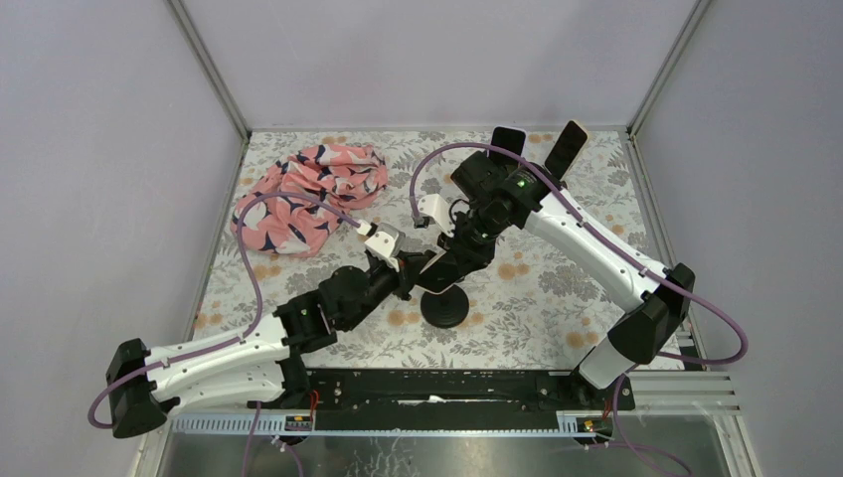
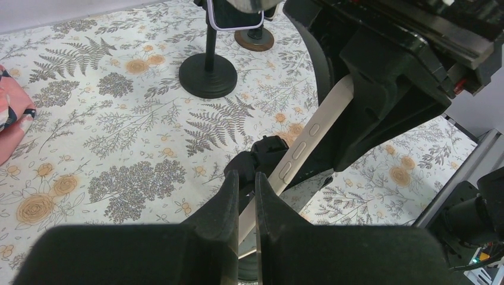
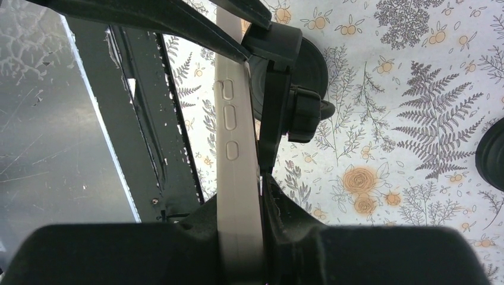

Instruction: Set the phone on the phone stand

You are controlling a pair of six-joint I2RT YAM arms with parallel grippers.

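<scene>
The phone [image 1: 441, 274] is tilted over the black phone stand [image 1: 444, 312] near the table's middle; its pale edge with buttons [image 3: 232, 119] runs vertically in the right wrist view, against the stand's holder [image 3: 276, 107]. My right gripper is shut on the phone. My left gripper is at the phone's lower left, its fingers close together around or beside the phone's edge; whether anything is between them is unclear.
Two more stands holding phones [image 1: 507, 145] [image 1: 566, 149] stand at the back right. A pink patterned cloth [image 1: 298, 199] lies at the back left. The table's front edge is close to both arms.
</scene>
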